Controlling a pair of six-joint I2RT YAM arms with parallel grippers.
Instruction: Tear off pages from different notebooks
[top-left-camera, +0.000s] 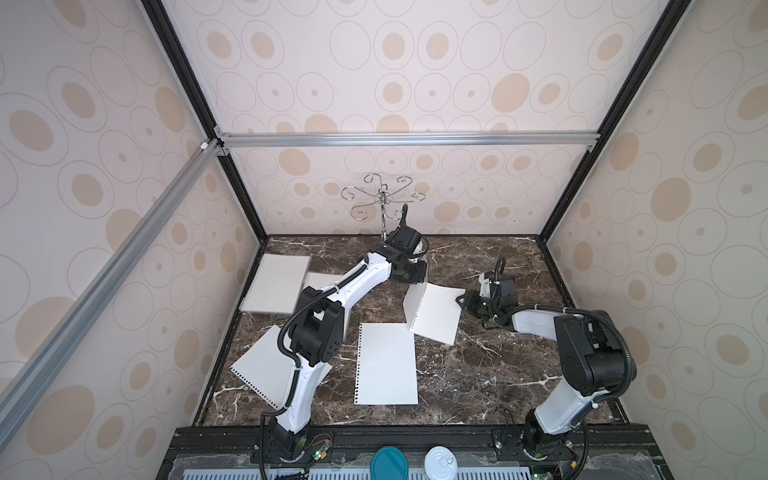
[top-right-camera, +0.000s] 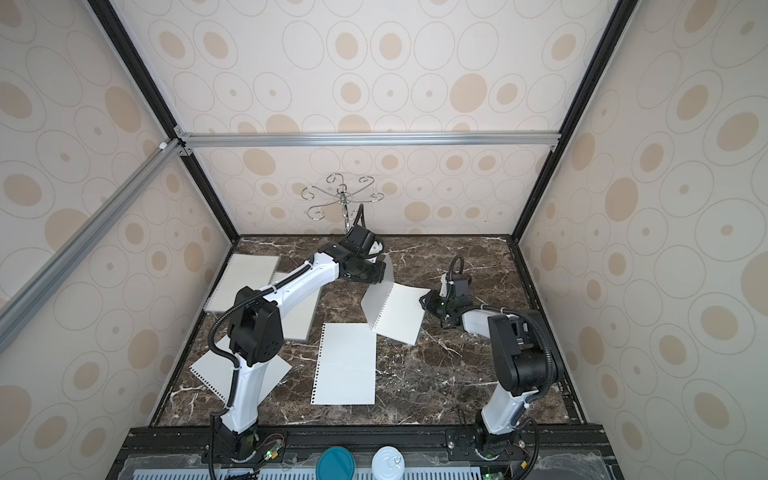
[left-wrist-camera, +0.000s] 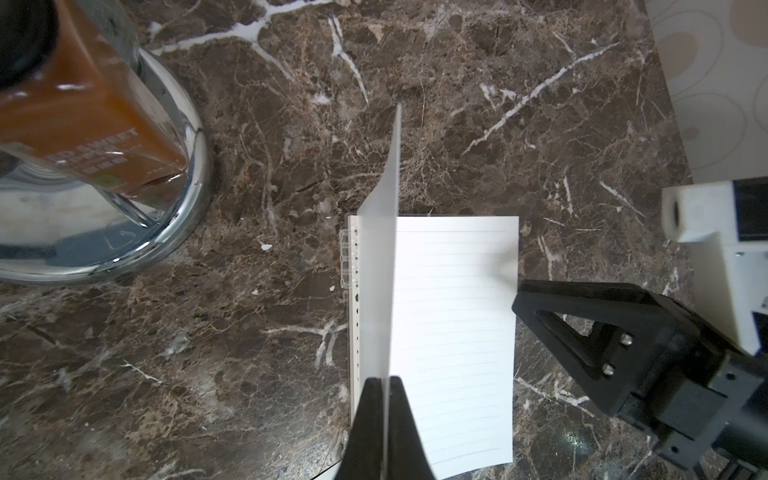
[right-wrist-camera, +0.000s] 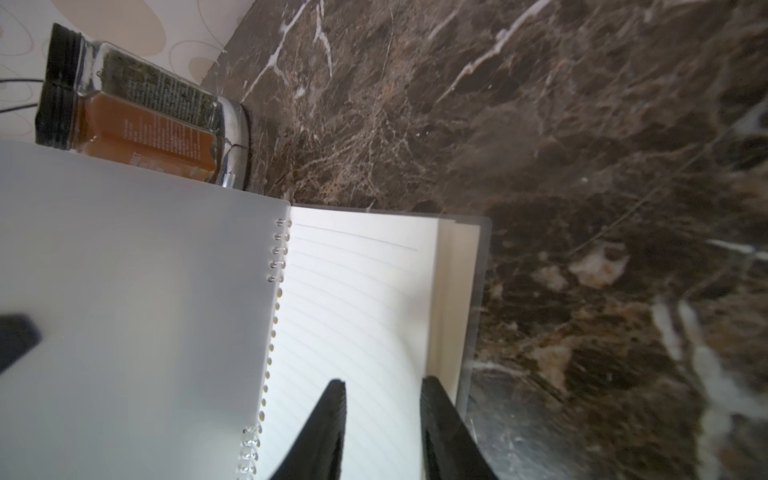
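Note:
An open spiral notebook (top-left-camera: 433, 312) lies at the centre, its translucent cover (right-wrist-camera: 128, 304) raised on the left and lined page (left-wrist-camera: 448, 336) bare. My left gripper is shut on that cover, which rises from between its fingertips. My right gripper is part open at the page's right edge; in the right wrist view its fingertips stand over that edge, and whether paper is between them cannot be told.
A loose lined sheet (top-left-camera: 385, 364) lies in front; more notebooks (top-left-camera: 272, 284) lie at the left. A metal stand (top-left-camera: 382, 192) with a bottle (right-wrist-camera: 148, 136) is at the back. Table (top-left-camera: 496, 376) is clear front right.

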